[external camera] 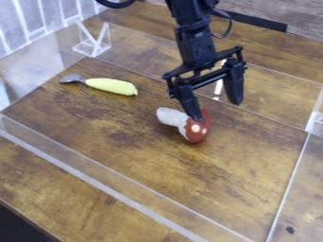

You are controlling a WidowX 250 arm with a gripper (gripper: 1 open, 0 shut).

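Observation:
My black gripper (210,93) is raised above the wooden table, its two fingers spread open with nothing seen between them. Below and in front of it lies a white and red object (192,129) with light spots on the red end, resting on its side on the table. To the left, a pale yellow-green object (115,86) with a small grey end lies on the wood. A thin light object (220,88), partly hidden by the gripper, is behind it.
The wooden table (101,165) is clear at the front. Transparent panels border it, and a white bracket (91,43) stands at the back left.

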